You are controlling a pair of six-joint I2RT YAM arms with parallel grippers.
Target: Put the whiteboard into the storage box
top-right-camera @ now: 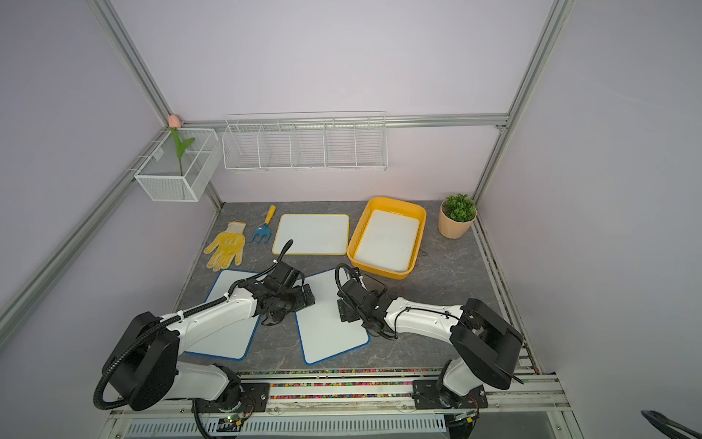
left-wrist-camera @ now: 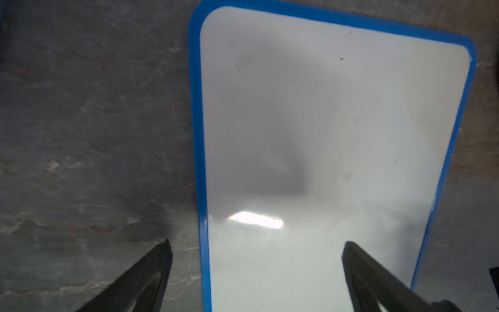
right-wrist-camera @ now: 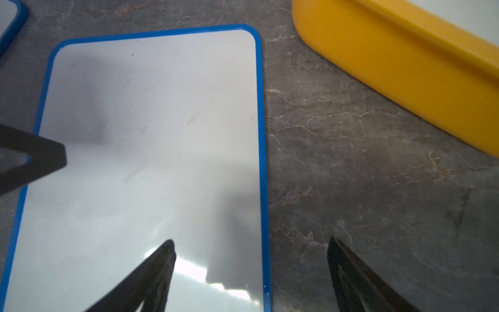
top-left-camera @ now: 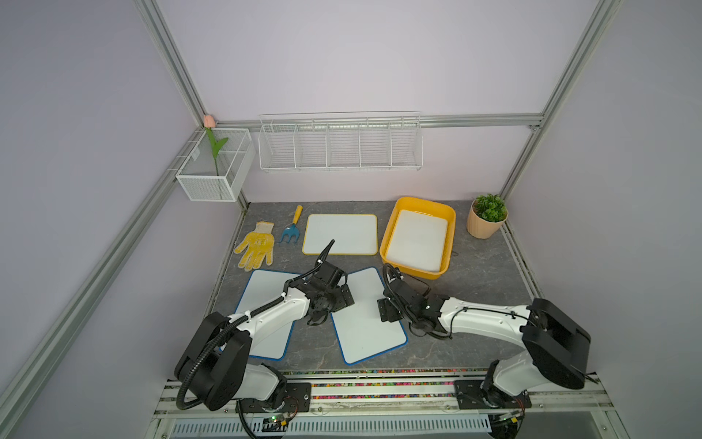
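A blue-edged whiteboard (top-left-camera: pixel 362 336) lies flat on the dark table between the two arms. My left gripper is open above its left edge, with one finger on each side of that blue edge in the left wrist view. My right gripper hangs open over the right edge of the same board, nothing between its fingers. The yellow storage box (top-left-camera: pixel 451 241) stands behind and to the right, with a white surface (top-left-camera: pixel 417 241) inside. A second blue-edged whiteboard (top-left-camera: pixel 269 292) lies at the left, partly under my left arm. A yellow-edged whiteboard (top-left-camera: pixel 340 234) is at the back.
A yellow glove (top-left-camera: pixel 256 247) and a blue hand fork (top-left-camera: pixel 290 232) lie at the back left. The potted plant (top-left-camera: pixel 485 215) stands right of the box. White wire baskets (top-left-camera: pixel 340 146) hang on the wall. The table (top-left-camera: pixel 482 281) right of the box is bare except for the potted plant.
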